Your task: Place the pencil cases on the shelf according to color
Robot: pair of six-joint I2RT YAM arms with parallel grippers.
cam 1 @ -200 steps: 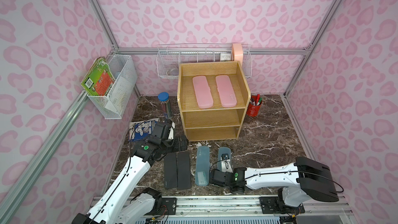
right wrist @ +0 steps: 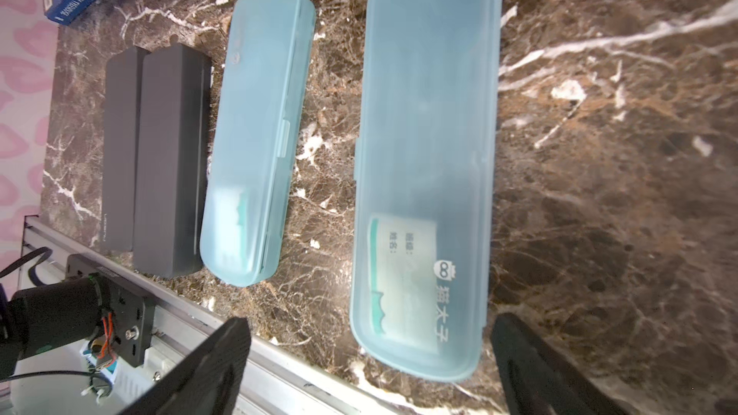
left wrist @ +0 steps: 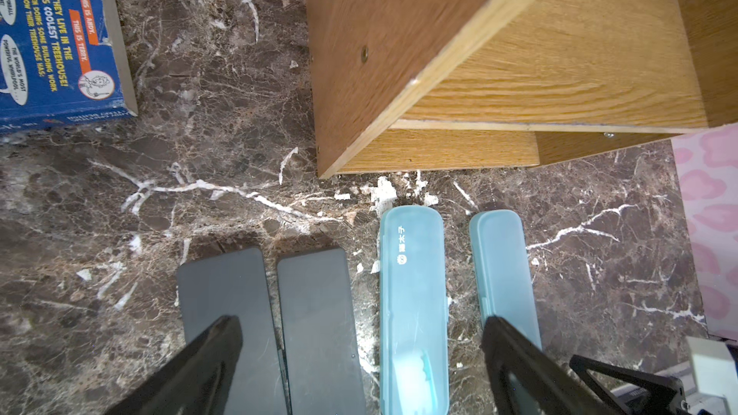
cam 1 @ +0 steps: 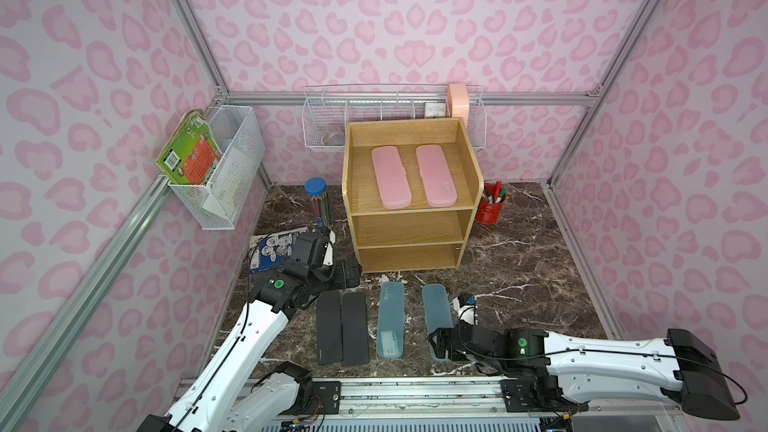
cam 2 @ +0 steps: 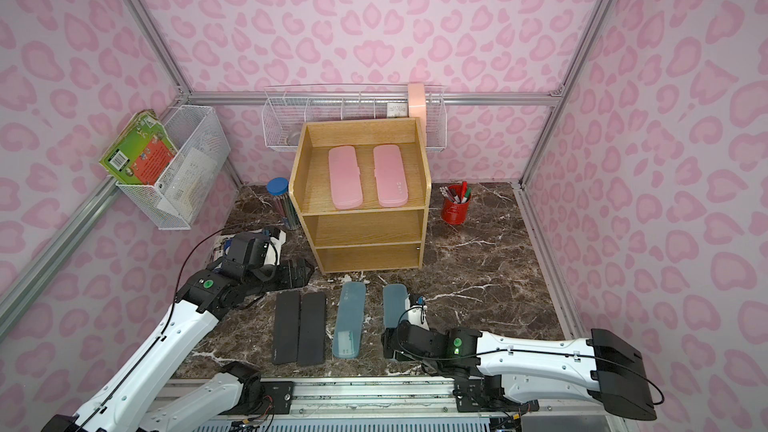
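Observation:
Two pink pencil cases (cam 1: 391,177) (cam 1: 436,176) lie side by side on the shelf's (cam 1: 350,168) top level. On the table in front, two dark grey cases (left wrist: 228,299) (left wrist: 316,299) lie close together, and two blue cases (right wrist: 257,107) (right wrist: 426,123) lie to their right with a gap between. My right gripper hovers open over the near end of the rightmost blue case, nothing between its fingers. My left gripper is open and empty, above the table by the shelf's front left corner. In the top left view the right arm partly covers the rightmost blue case.
The shelf's middle (cam 1: 412,229) and bottom (cam 1: 408,257) levels look empty. A blue book (left wrist: 57,38) and a blue-lidded jar (cam 1: 317,192) stand left of the shelf; a red pen cup (cam 1: 489,209) stands right. The right side of the table is otherwise clear.
My right arm has shifted to the right, from between the two blue cases to the rightmost one. The left arm has barely moved, and the cases lie where they were.

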